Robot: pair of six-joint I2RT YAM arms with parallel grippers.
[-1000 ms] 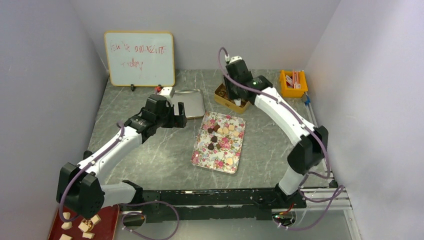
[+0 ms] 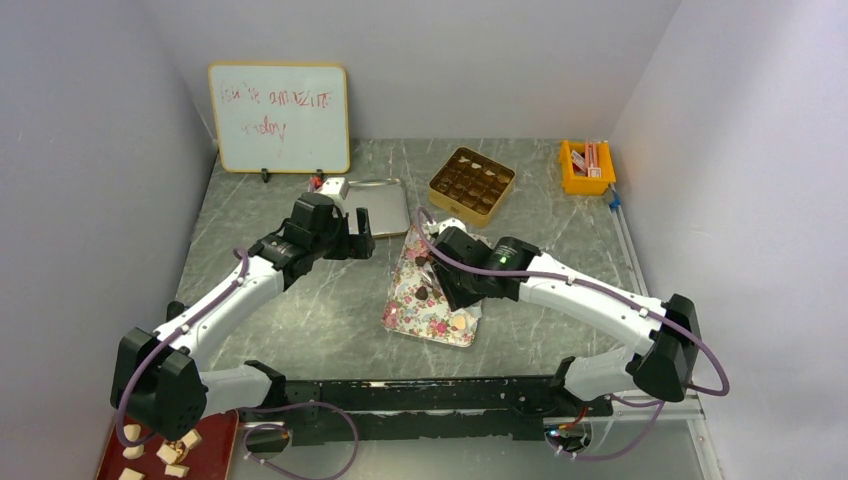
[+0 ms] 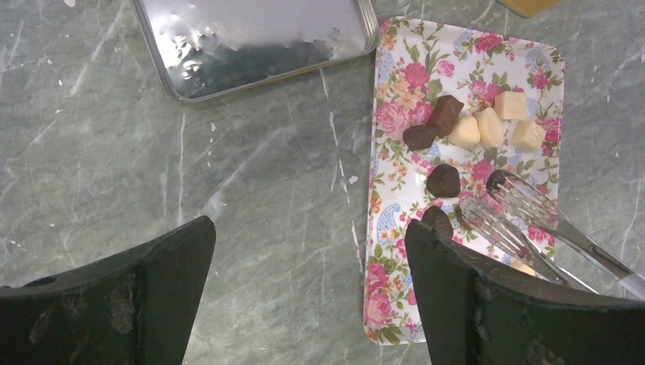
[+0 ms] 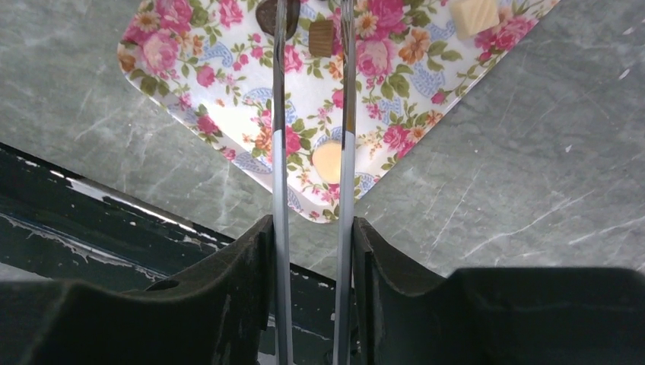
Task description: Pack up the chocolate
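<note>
My right gripper is shut on metal tongs [image 4: 280,190], whose tips [image 3: 498,182] hover over the floral tray [image 3: 388,258]. The tongs' arms stand apart; no chocolate shows clamped between them. On that tray lie dark chocolates [image 3: 443,181], a brown block [image 3: 446,115] and several cream pieces [image 3: 510,106]. One cream round [image 4: 327,162] sits near the tray's corner in the right wrist view. A gold box [image 2: 471,186] with compartments stands behind the tray. Over bare table to the left, my left gripper is open and empty.
A silver tray [image 2: 378,207] lies behind the left gripper. At the back stand a whiteboard [image 2: 280,118] and, on the right, a yellow bin [image 2: 587,167]. Red tray [image 2: 225,440] with pale pieces is at the lower left. Table left of the floral tray is clear.
My right arm has moved from above the gold box toward the front, over the floral tray, bringing the tongs low over the chocolates. The left arm has stayed still.
</note>
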